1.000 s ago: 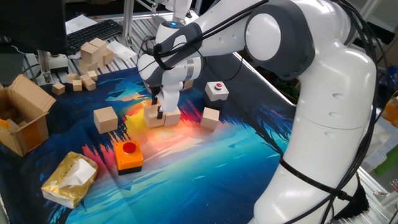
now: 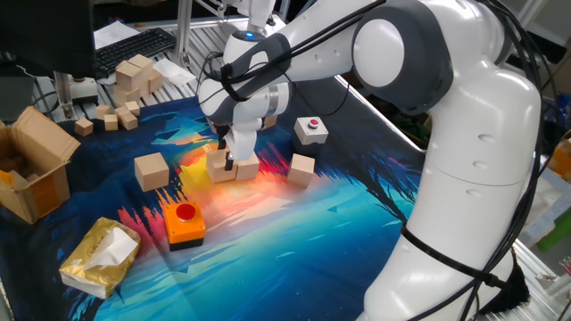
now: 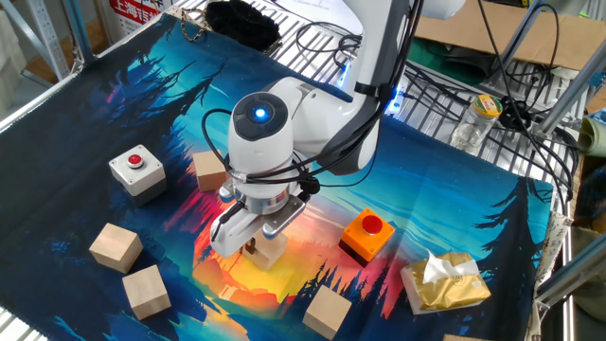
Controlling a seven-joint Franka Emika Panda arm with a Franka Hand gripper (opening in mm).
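Observation:
My gripper (image 2: pixel 227 152) points down at the middle of the mat, low over wooden blocks. In exterior view 1, one dark fingertip shows in front of the left block (image 2: pixel 217 167), near the seam with the right block (image 2: pixel 248 167); these two sit side by side. In exterior view 2 the white hand covers much of this spot, with a wooden block (image 3: pixel 268 252) partly showing beside the fingers. Whether the fingers press on a block cannot be made out. Other wooden blocks stand apart: one at the left (image 2: pixel 152 172), another at the right (image 2: pixel 301 169).
An orange box with a red button (image 2: pixel 185 225) and a tissue pack (image 2: pixel 101 257) lie nearer the front left. A white button box (image 2: pixel 310 131) stands behind right. Two more blocks (image 3: pixel 116 248) (image 3: pixel 146 292) sit apart. An open cardboard box (image 2: pixel 36 169) is at the left edge.

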